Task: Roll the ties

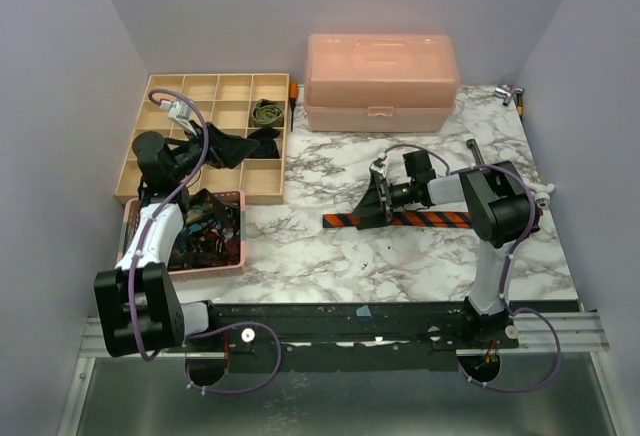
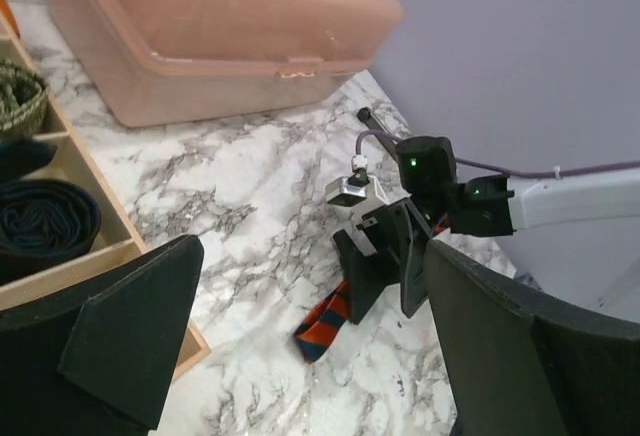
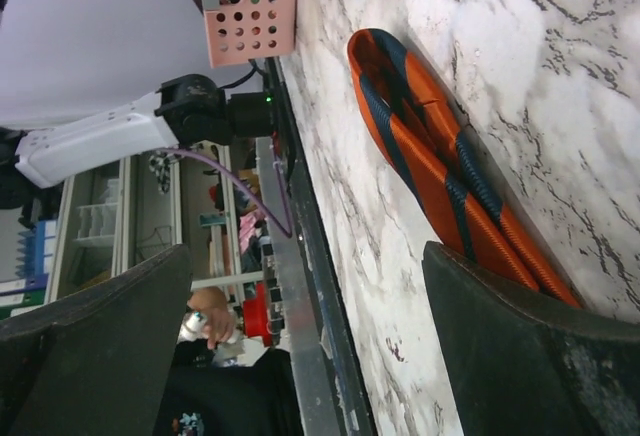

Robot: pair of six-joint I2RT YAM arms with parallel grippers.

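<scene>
An orange and dark-striped tie (image 1: 432, 219) lies folded in a long strip across the marble table, its folded end (image 3: 385, 66) toward the left. My right gripper (image 1: 366, 218) is open, low over the tie near that left end; in the right wrist view the strip runs behind its right-hand finger. To the left, my left gripper (image 1: 235, 149) stands open over the wooden divided box (image 1: 190, 87), empty. A green rolled tie (image 1: 267, 113) and a dark rolled tie (image 2: 45, 218) sit in the box's right compartments.
A pink lidded bin (image 1: 382, 81) stands at the back. The pink basket (image 1: 243, 246) with dark contents is at the left, below the box. Hand tools, including a hammer (image 1: 507, 93), lie at the far right. Marble in front of the tie is clear.
</scene>
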